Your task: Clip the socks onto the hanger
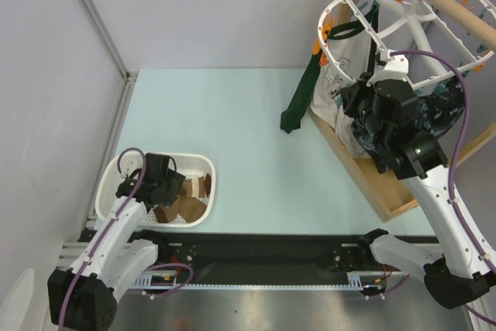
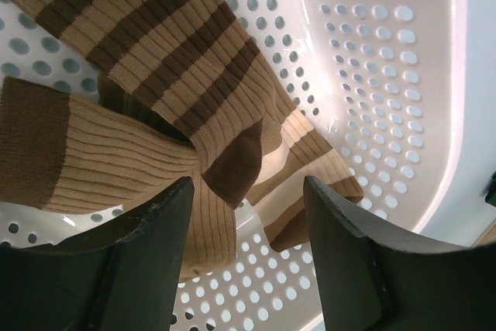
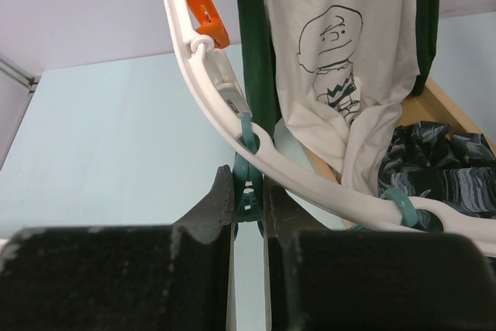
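Note:
Brown striped socks lie in the white perforated basket at the lower left of the table. Over them my left gripper is part open, its fingers spread either side of a dark sock toe and nothing gripped between them. At the right, the round white hanger carries orange and teal clips around its rim. My right gripper is shut on a teal clip hanging from that rim. The clip's lower end is partly hidden by the fingers.
From the hanger hang a dark green and beige garment and a dark patterned cloth. A wooden frame stands beneath. The middle of the table is clear.

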